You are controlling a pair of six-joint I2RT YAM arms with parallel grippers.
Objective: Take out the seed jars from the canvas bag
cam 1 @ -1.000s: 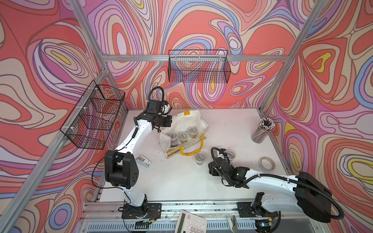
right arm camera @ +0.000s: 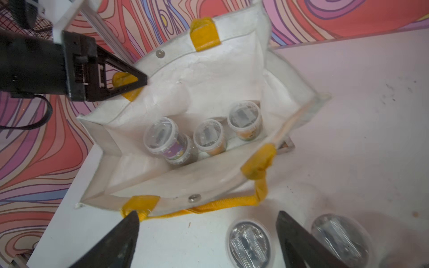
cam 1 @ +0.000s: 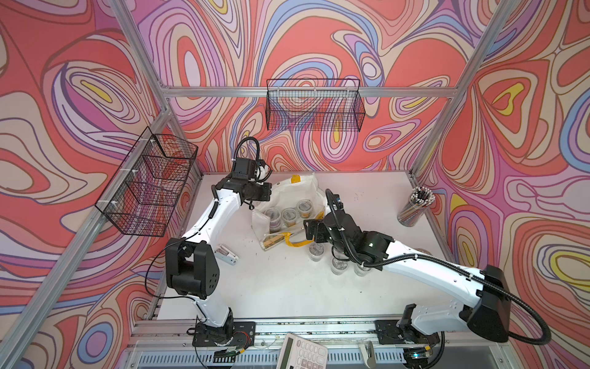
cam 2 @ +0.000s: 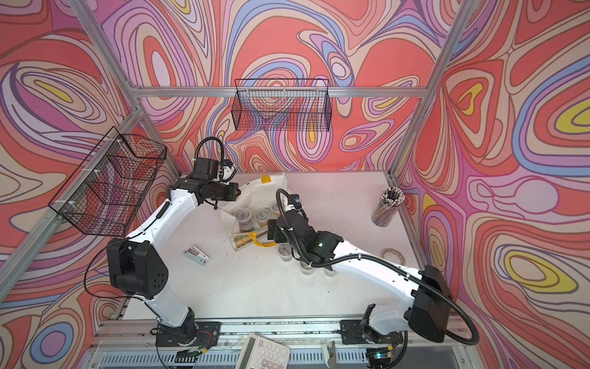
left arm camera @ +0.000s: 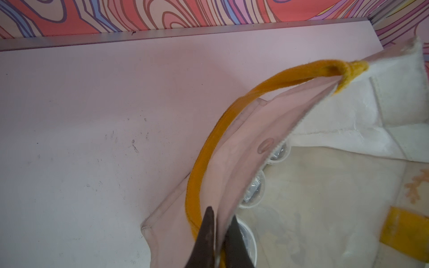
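Note:
The white canvas bag (right arm camera: 219, 67) with yellow straps lies open-mouthed on the table. Inside, clear-lidded seed jars show: a left one (right arm camera: 160, 136) resting over another, a middle one (right arm camera: 209, 136) and a right one (right arm camera: 244, 119). My left gripper is shut on the thin upper edge of the bag, holding that side up. Spread wide and empty, my right gripper hangs in front of the bag's near rim. Other jars stand outside on the table, among them one (right arm camera: 249, 244) just below the right fingers and another (right arm camera: 341, 241) beside it.
A stapler (cam 1: 226, 254) lies left of the bag. A cup of pencils (cam 1: 416, 206) stands at the far right, and a tape roll (cam 2: 393, 255) lies in front of it. The table's front left is clear.
The right arm has moved up and left from the jars on the table to the bag's near right side. My left arm and the bag look unmoved.

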